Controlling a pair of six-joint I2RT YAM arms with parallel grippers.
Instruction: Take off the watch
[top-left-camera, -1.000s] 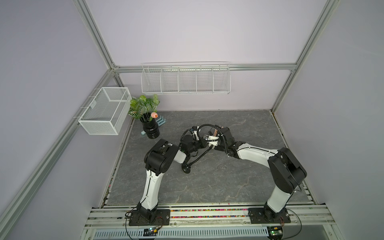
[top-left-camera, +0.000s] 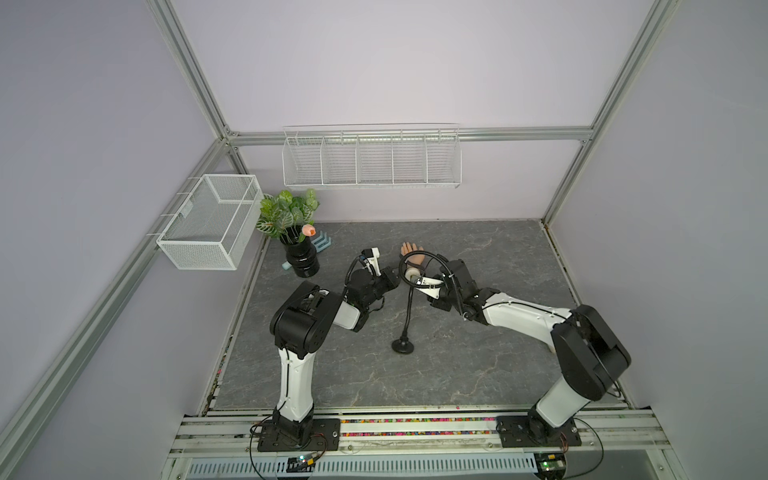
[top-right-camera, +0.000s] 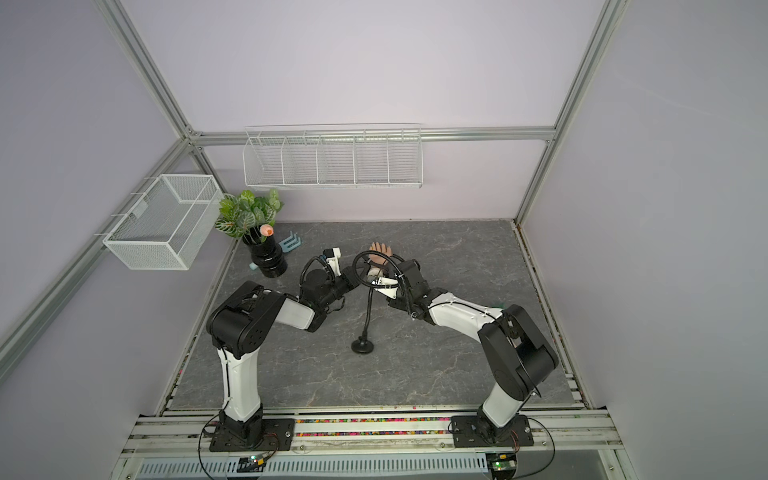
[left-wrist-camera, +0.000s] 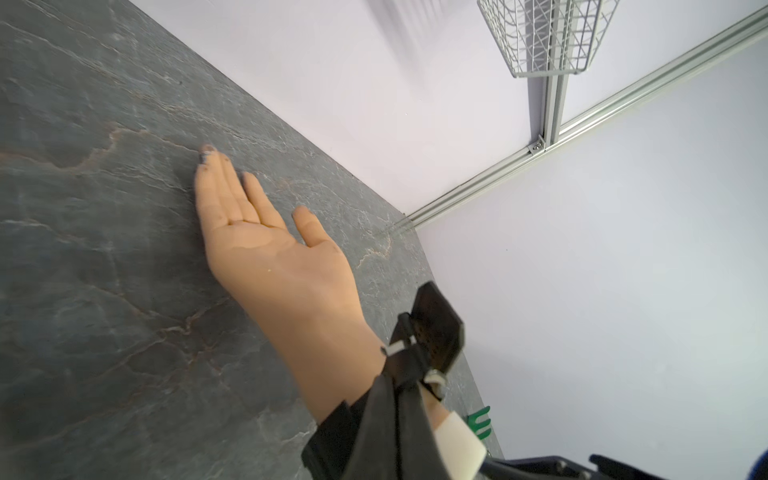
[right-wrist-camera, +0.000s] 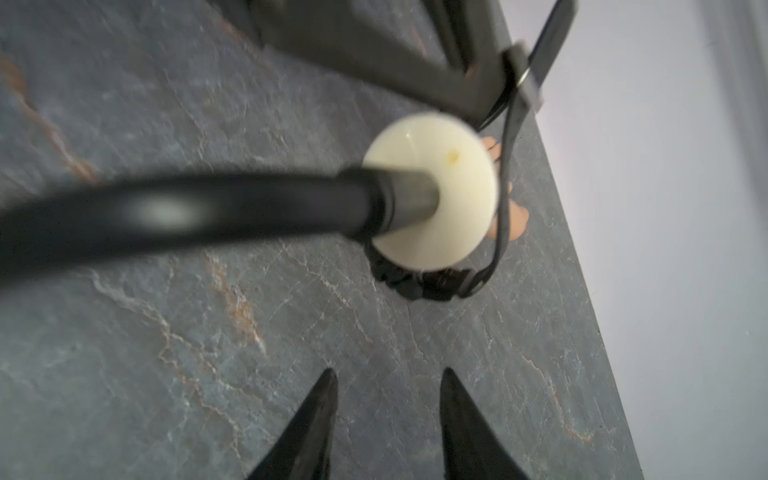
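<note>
A skin-coloured model hand on a bendable black stand leans up, palm in sight in the left wrist view. Around its wrist hangs the black watch; its strap stretches loosely away from the wrist towards my left gripper. My left gripper is shut on that strap, whose flat tail sticks out past the fingertips. Partly open, with bare tabletop between its fingers, my right gripper is beside the wrist on the stand side. The watch face is not clearly visible.
A black vase with leaves stands at the back left beside a blue rack. White wire baskets hang on the walls. Much of the grey table is bare.
My left arm has shifted left. The hand has swung left and the stand's base has slid right, so the stand is now nearly straight. The right arm has moved slightly.
</note>
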